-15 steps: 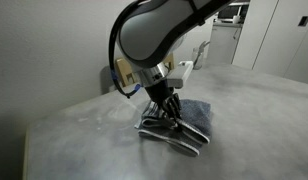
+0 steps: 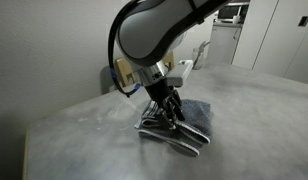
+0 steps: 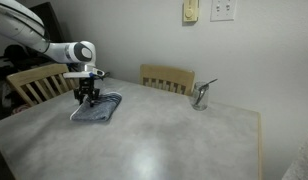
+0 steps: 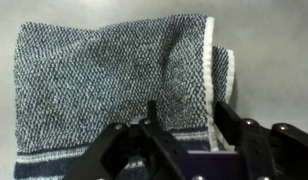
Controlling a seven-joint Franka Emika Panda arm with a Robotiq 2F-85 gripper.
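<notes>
A folded blue-grey cloth with white-edged dark stripes lies on the table; in exterior view 1 the cloth [image 2: 194, 118] sits below the arm. My gripper [image 2: 174, 118] points down at it, its fingertips close to the folded layers. From the wrist, the woven cloth [image 4: 104, 80] fills the left and middle, with a white edge running down its right side. The gripper stands open there, one finger over the cloth and the other by that white edge. Whether the fingertips touch the fabric cannot be told. In exterior view 2 the cloth [image 3: 97, 109] is at the table's left part.
A clear container [image 3: 201, 97] with a utensil in it stands near the table's far edge. Wooden chairs are behind, one chair [image 3: 166, 77] at the back and another chair [image 3: 39, 84] near the arm. Apart from the container, the table [image 3: 184, 140] is bare to the cloth's right.
</notes>
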